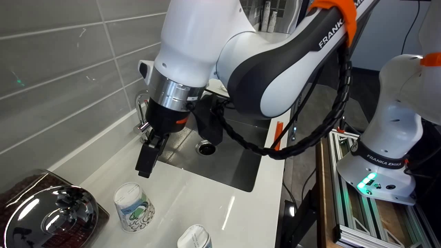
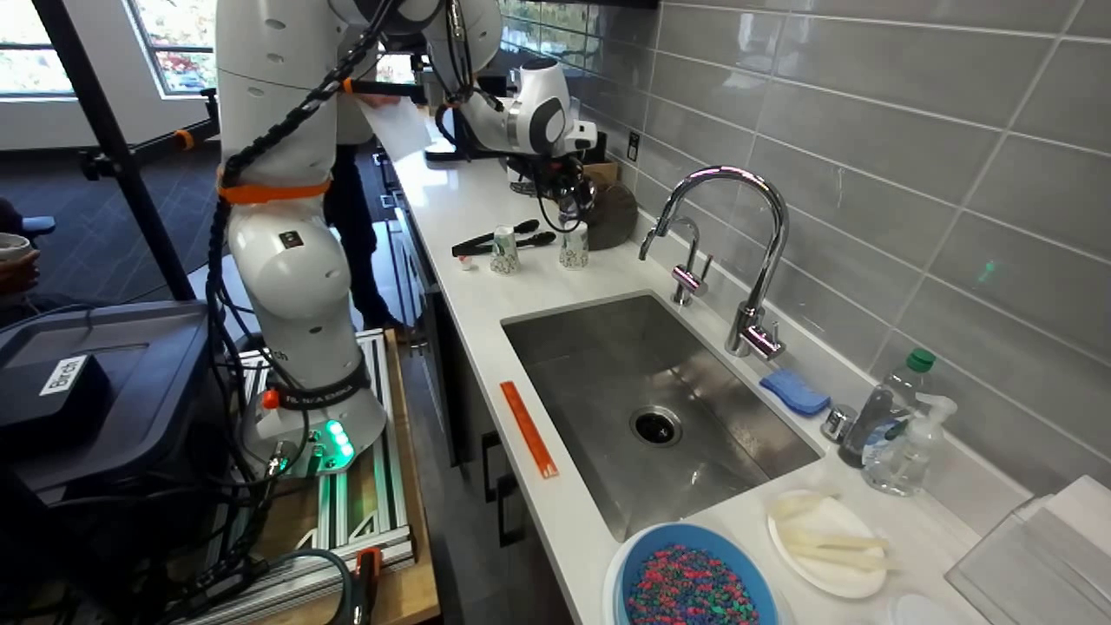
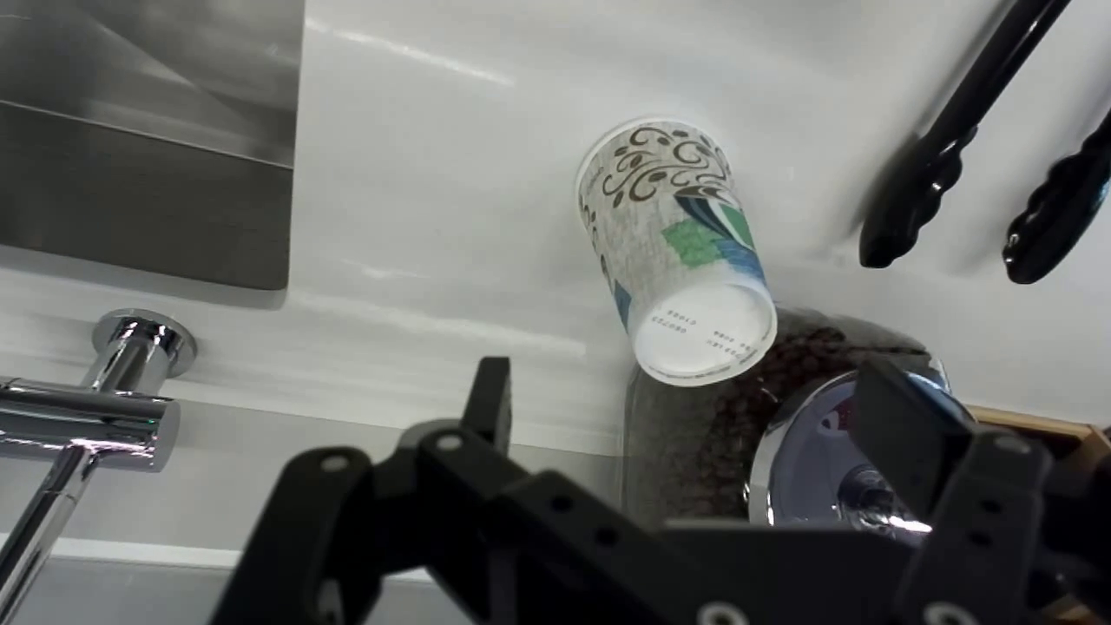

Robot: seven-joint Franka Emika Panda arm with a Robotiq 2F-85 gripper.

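My gripper (image 1: 145, 166) hangs above the counter, just beyond the upside-down patterned paper cup (image 1: 134, 207). In the wrist view the two fingers of the gripper stand wide apart, open and empty. That same cup (image 3: 668, 234) shows ahead of the fingertips, its printed white base toward the camera, and it is untouched. A second paper cup (image 1: 195, 237) is cut off by the lower edge of exterior view 1; in exterior view 2 this cup (image 2: 504, 251) stands whole, near black tongs (image 2: 507, 240).
A dark-filled jar with a shiny lid (image 1: 51, 217) stands beside the cup, against the wall side. Behind the gripper lie the small faucet (image 2: 689, 273), the tall faucet (image 2: 768, 266) and the sink (image 2: 604, 385). A blue bowl (image 2: 643, 552) sits at the sink's far end.
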